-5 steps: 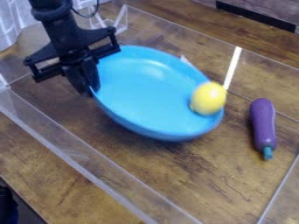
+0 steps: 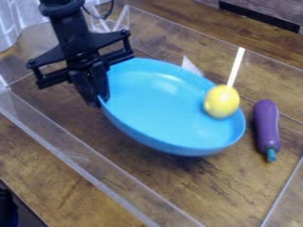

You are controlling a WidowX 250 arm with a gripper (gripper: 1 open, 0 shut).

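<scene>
A large blue oval bowl (image 2: pixel 166 115) fills the middle of the view, tilted, with a yellow egg-shaped object (image 2: pixel 221 101) inside at its right. My black gripper (image 2: pixel 95 89) is at the bowl's left rim, fingertips down at the rim; it looks shut, but whether the rim is between its fingers cannot be made out.
A purple eggplant-like object (image 2: pixel 267 131) lies to the right of the bowl on the wooden table (image 2: pixel 71 168). Clear plastic walls run along the left and front. A white strip stands behind the yellow object.
Over the last second the bowl has shifted right, carrying the yellow object along, and my gripper has moved slightly with it.
</scene>
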